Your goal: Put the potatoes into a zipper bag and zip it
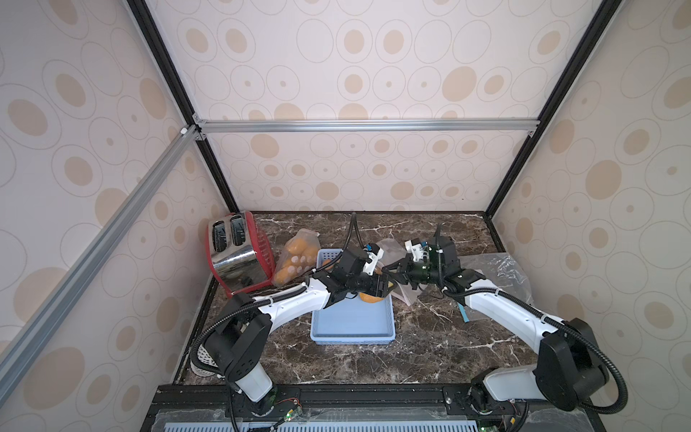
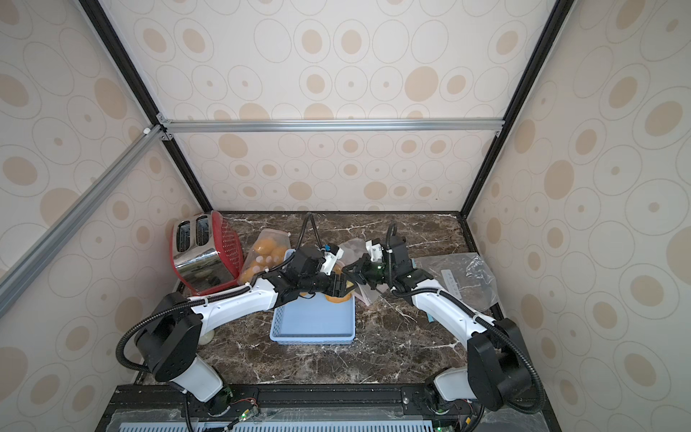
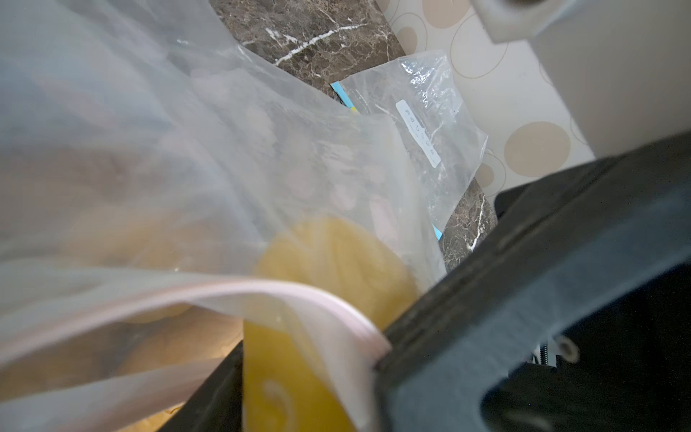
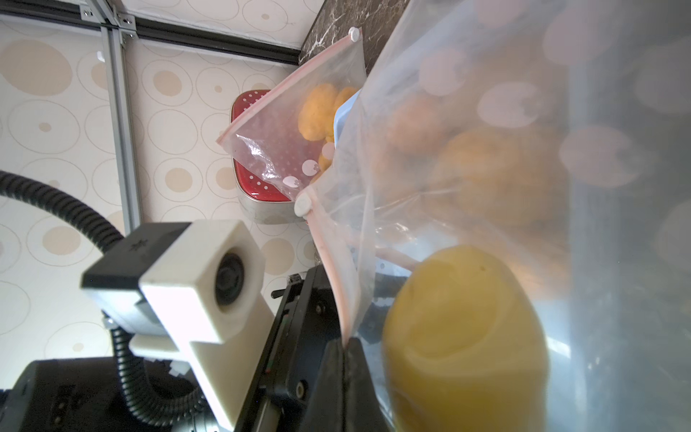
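Note:
A yellow potato [image 4: 464, 338] sits in or behind the translucent zipper bag [image 3: 165, 122], at my left gripper [image 1: 380, 280], which is part open around it at the bag's pink-edged mouth. My right gripper is shut on the pink zipper edge, close beside the potato. The two grippers meet over the right part of the blue tray [image 1: 351, 324], where orange potatoes [image 1: 372, 297] lie, partly hidden.
A filled bag of potatoes [image 1: 295, 255] lies between the red toaster [image 1: 241, 262] and the tray. An empty clear bag [image 1: 504, 270] lies at the right. The front worktop is largely clear.

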